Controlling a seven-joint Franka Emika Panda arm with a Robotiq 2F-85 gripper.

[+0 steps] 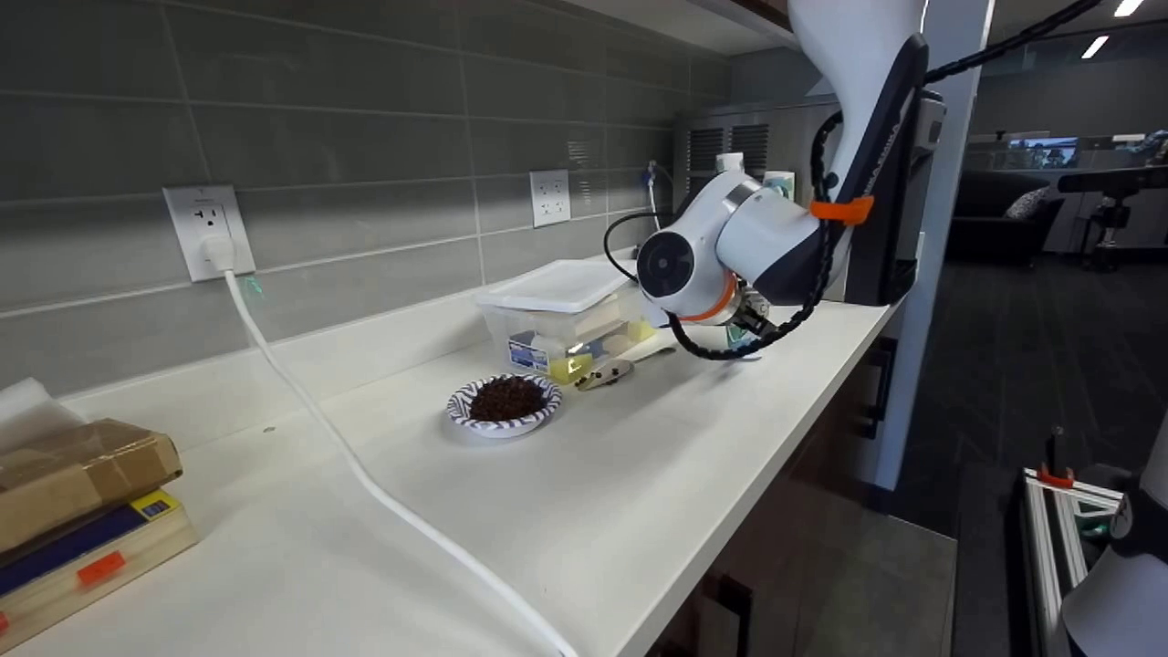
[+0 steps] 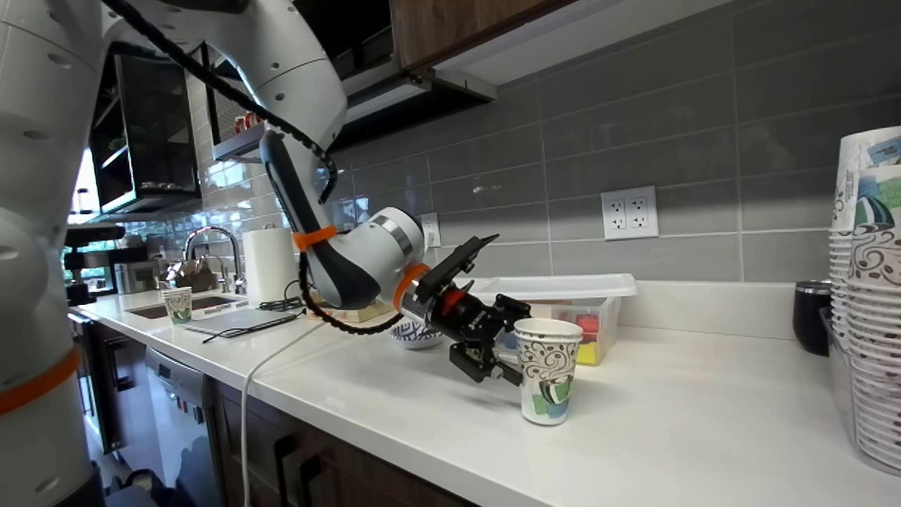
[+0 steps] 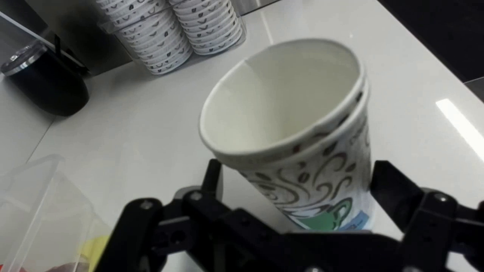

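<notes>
Two nested paper cups with a coffee-swirl print stand upright on the white counter. My gripper reaches in low and tilted from the left, right against them. In the wrist view the cups rise between the parted fingers of the gripper. The right finger looks close to or touching the cup wall, while a gap shows beside the left finger. The fingers are open. Exterior view 1 mostly hides the cups behind the wrist.
A lidded clear plastic box sits by the wall. Near it are a patterned bowl of dark bits and a spoon. Tall cup stacks and a black tumbler stand farther along. Counter in front of the cups is clear.
</notes>
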